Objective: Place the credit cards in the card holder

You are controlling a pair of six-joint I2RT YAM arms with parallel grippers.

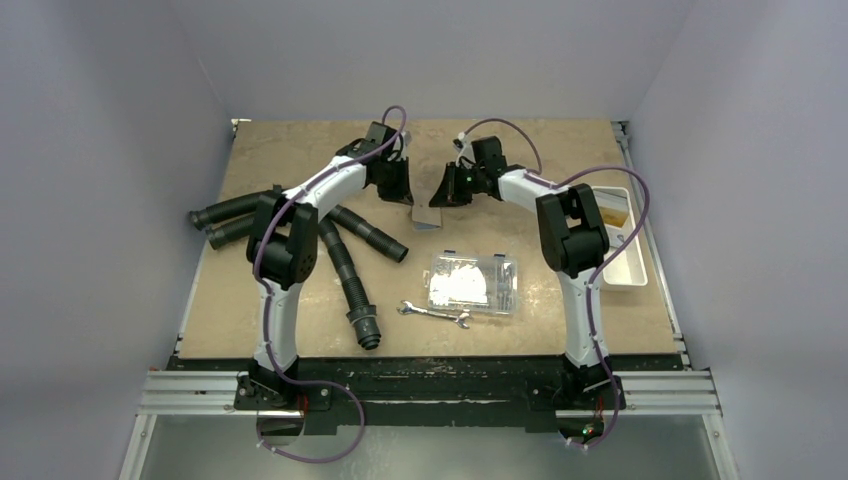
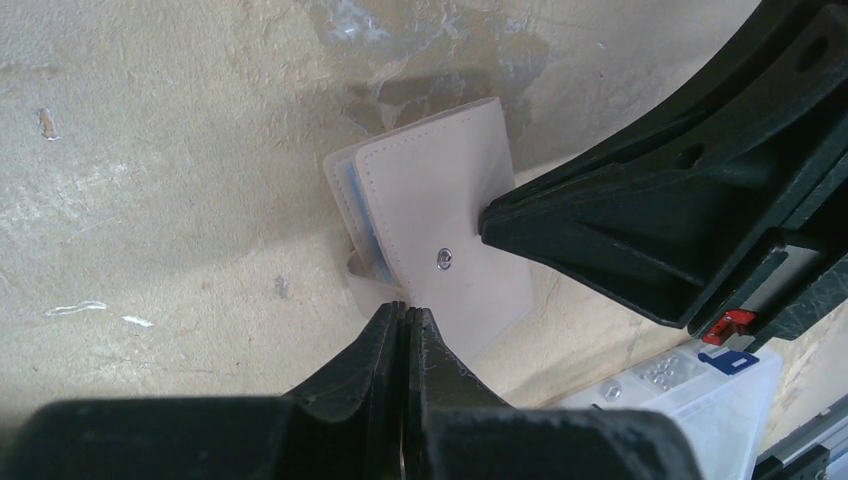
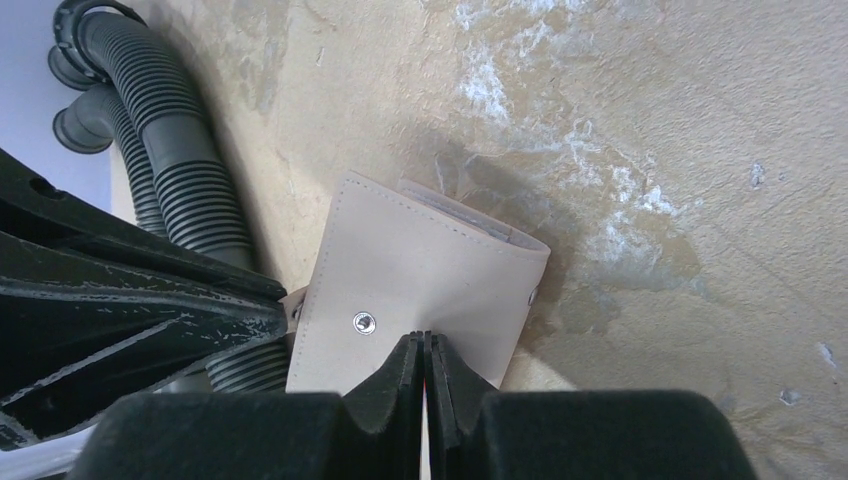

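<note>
A pale beige card holder (image 1: pixel 427 215) with stitched edges and a metal snap lies folded over on the table between both grippers. Bluish, card-like layers (image 2: pixel 367 225) show at its side edge in the left wrist view. My left gripper is shut, its tips against a small strap (image 2: pixel 370 285) at that edge; whether the strap is pinched is unclear. The tips of my right gripper are nearly together over the holder's snap-side face, a thin pale sliver between them. I cannot tell whether they grip anything.
A clear parts box (image 1: pixel 473 283) and a wrench (image 1: pixel 434 314) lie nearer the front. Black corrugated hoses (image 1: pixel 350 280) spread over the left side. On the right stands a white bin (image 1: pixel 626 262). Bare table surrounds the holder at the back.
</note>
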